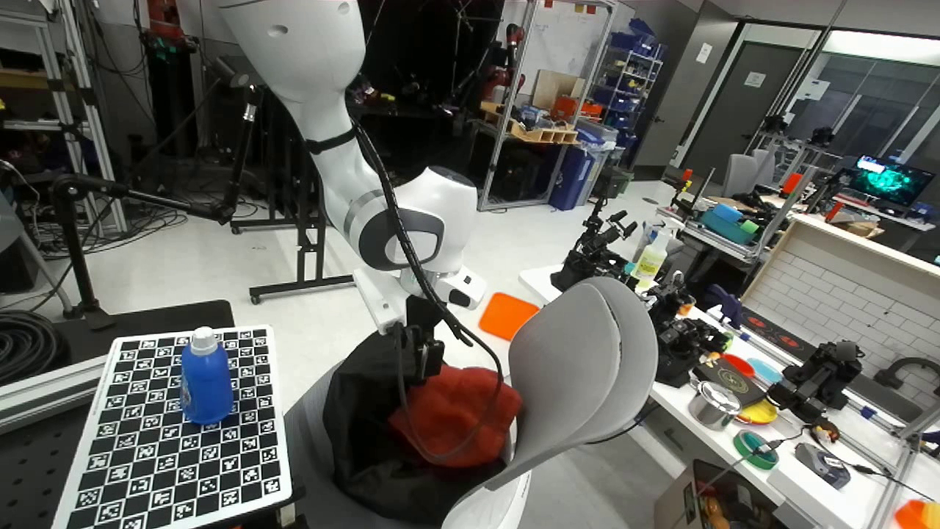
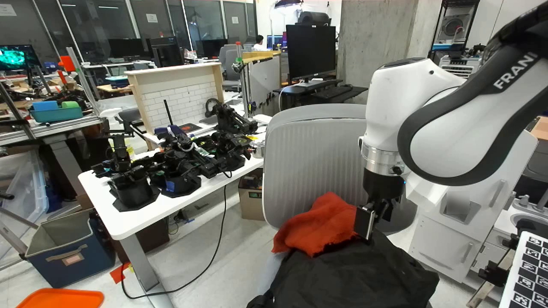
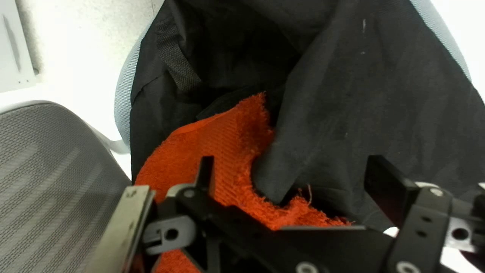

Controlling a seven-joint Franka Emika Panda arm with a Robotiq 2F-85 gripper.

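Observation:
A red-orange fleecy cloth (image 1: pixel 458 413) lies rumpled on black fabric (image 1: pixel 361 441), which looks like a bag, on the seat of a grey chair. From the other side, the cloth (image 2: pixel 318 226) rests near the chair's backrest, partly over the black fabric (image 2: pixel 349 277). My gripper points down at them with its fingers wide apart. Below the left finger (image 3: pixel 205 175) is the cloth (image 3: pixel 227 145); beneath the right finger (image 3: pixel 386 186) is black fabric (image 3: pixel 373 100). The gripper (image 2: pixel 373 231) is open, close above the cloth's edge; whether it touches cannot be told.
The chair's backrest (image 2: pixel 313 159) rises close to the arm. A blue bottle (image 1: pixel 207 379) stands on a checkered board (image 1: pixel 167 467) beside the chair. A white table (image 2: pixel 128 218) holds several black devices. An orange tray (image 1: pixel 508 316) lies on the floor.

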